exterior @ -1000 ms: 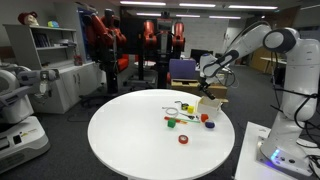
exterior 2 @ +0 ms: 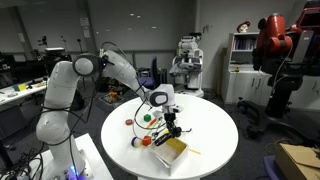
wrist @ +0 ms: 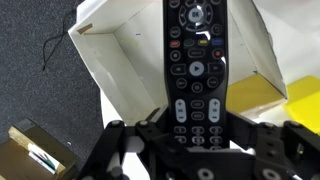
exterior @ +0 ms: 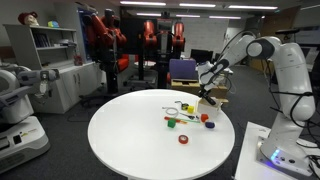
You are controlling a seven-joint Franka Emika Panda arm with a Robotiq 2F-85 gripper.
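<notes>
A long black remote control [wrist: 197,75] with coloured buttons is held in my gripper, whose fingers are shut on its sides near the lower end. Under it lies the open white box [wrist: 124,68], with a pale interior and a tan patch at its lower right. From the second exterior view, the remote [exterior 2: 172,133] hangs tilted over the box [exterior 2: 176,163], below my gripper [exterior 2: 162,117]. At the far right of the round table, the first exterior view shows my gripper [exterior: 205,88] over the same spot. Whether the remote touches the box is unclear.
Several small items lie near the box, among them a red one [exterior 2: 146,141] and a blue one [exterior 2: 136,143]. Yellow [wrist: 303,105] shows beside the box in the wrist view. Much of the white round table [exterior: 130,125] is bare.
The arm's upper links have shifted, and the gripper has come slightly lower and to the left in the first exterior view. The objects on the table look unmoved.
</notes>
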